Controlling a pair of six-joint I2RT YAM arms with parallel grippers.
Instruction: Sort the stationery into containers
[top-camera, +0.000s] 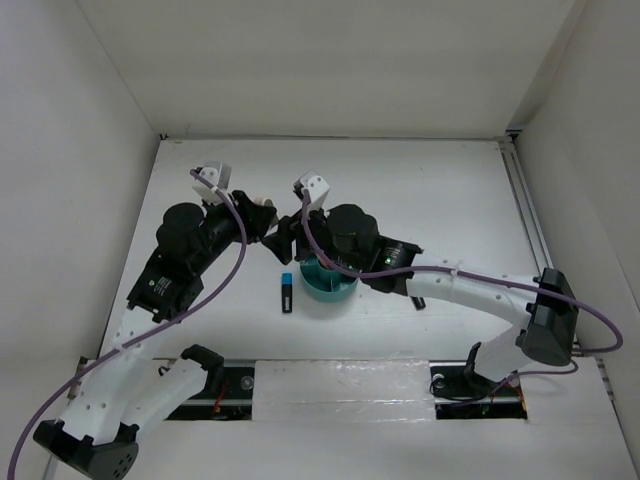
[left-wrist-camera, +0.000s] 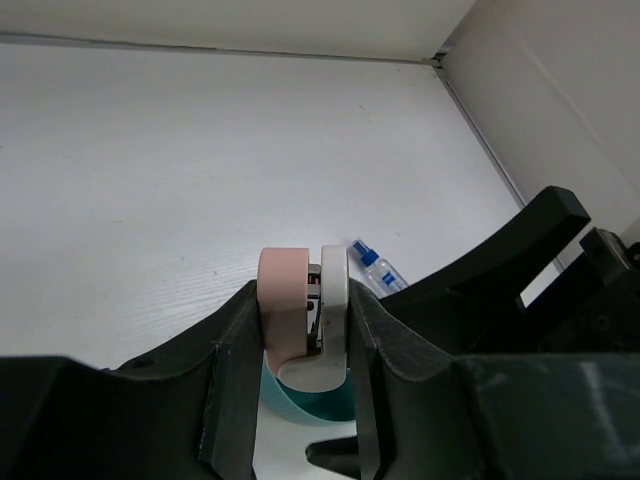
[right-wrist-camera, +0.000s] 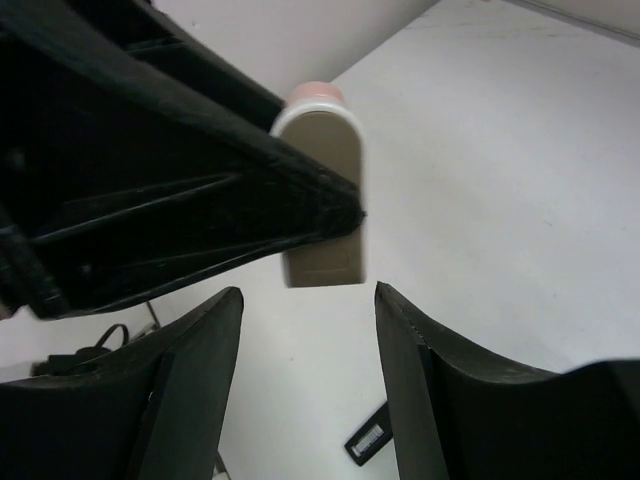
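My left gripper is shut on a pink-and-white item (left-wrist-camera: 283, 300), raised above the work surface. In the right wrist view this item (right-wrist-camera: 322, 262) sits just beyond my right gripper, whose fingers stand apart with nothing between them. A teal round container (top-camera: 330, 291) with compartments lies below, partly hidden by the right arm. A blue-capped dark item (top-camera: 286, 293) lies left of the container. A small blue-and-clear bottle (left-wrist-camera: 383, 270) shows behind the grippers in the left wrist view. A dark item (right-wrist-camera: 368, 435) lies on the surface below the right gripper.
White walls enclose the white work surface (top-camera: 440, 185) at back and sides. The back of the surface is clear. The two grippers are very close together at its middle.
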